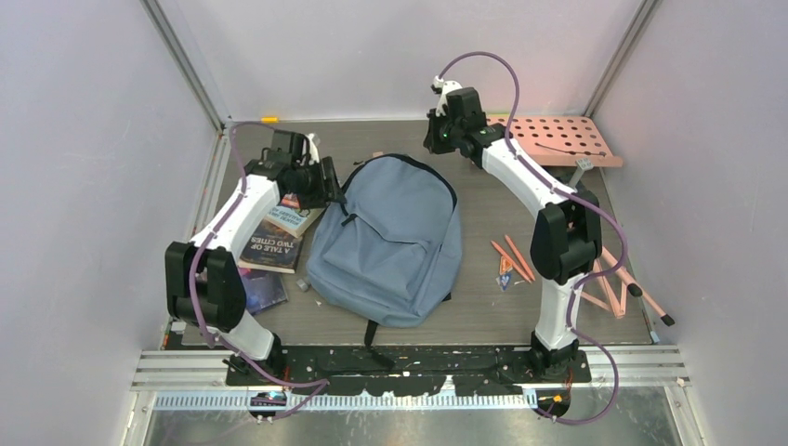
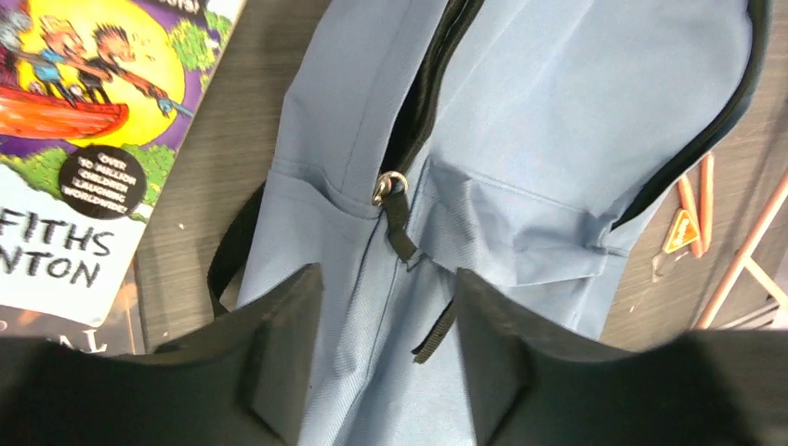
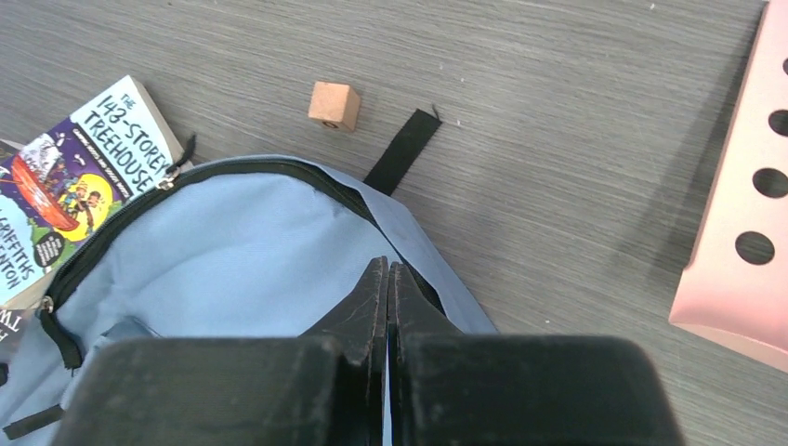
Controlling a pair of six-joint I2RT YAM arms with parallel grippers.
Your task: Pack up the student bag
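Note:
The blue-grey student bag (image 1: 386,242) lies mid-table, its curved black zipper at the top and a zipper pull (image 2: 398,223) on its left edge. My left gripper (image 1: 330,186) hangs over that edge, fingers apart in the left wrist view, nothing between them. My right gripper (image 1: 432,139) is shut with nothing between its fingertips, raised above the table just beyond the bag's top right.
Books (image 1: 269,246) lie left of the bag. A wooden block (image 3: 333,106) and a strap are behind it. Orange pencils (image 1: 520,260) lie right, beside pink rods. A pink perforated board (image 1: 558,139) stands back right.

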